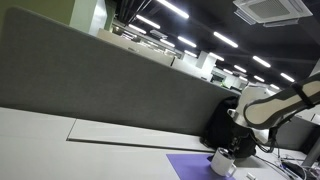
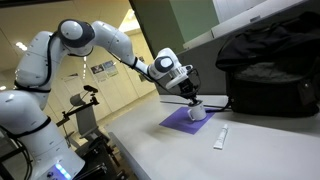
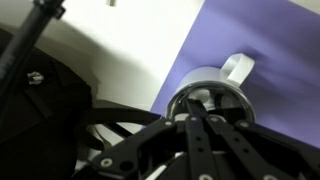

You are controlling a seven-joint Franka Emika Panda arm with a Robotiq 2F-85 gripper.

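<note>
A white mug stands upright on a purple mat. In the wrist view its handle points away from my gripper, and I look down through its open rim into a dark interior. My gripper is over the near side of the mug's mouth, fingers together. From the side, the gripper hangs right at the rim; whether the tips reach inside or touch the mug is hard to tell. Nothing shows between the fingers. The mug also appears in exterior view 1, low at the right.
A white marker-like stick lies on the table in front of the mug. Behind it, a black bag stands against the grey partition, with a strap reaching toward the mug. The table's left side is clear.
</note>
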